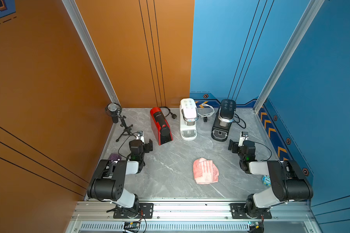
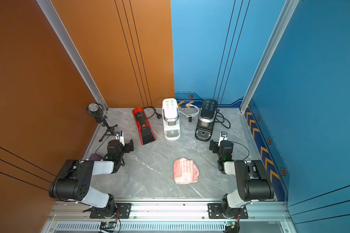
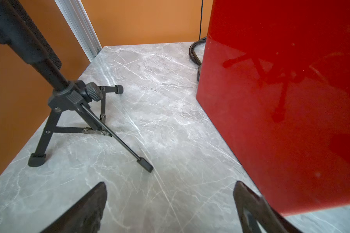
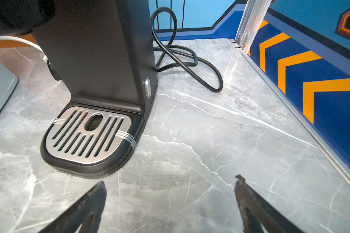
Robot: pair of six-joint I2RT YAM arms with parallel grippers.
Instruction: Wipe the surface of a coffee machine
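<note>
A folded pink cloth [image 1: 205, 170] [image 2: 185, 170] lies on the front middle of the grey counter. Three coffee machines stand behind it: red [image 1: 160, 125] [image 3: 283, 128], white [image 1: 188, 118] and black [image 1: 223, 119] [image 4: 97, 66]. My left gripper is open and empty, low beside the red machine's left side. My right gripper is open and empty, in front and to the right of the black machine's drip tray [image 4: 70, 141].
A microphone on a tripod [image 3: 66, 97] stands at the back left. Cables lie behind the machines. A purple item [image 2: 95, 156] and a small blue item [image 1: 266, 180] sit near the arms. The counter is clear around the cloth.
</note>
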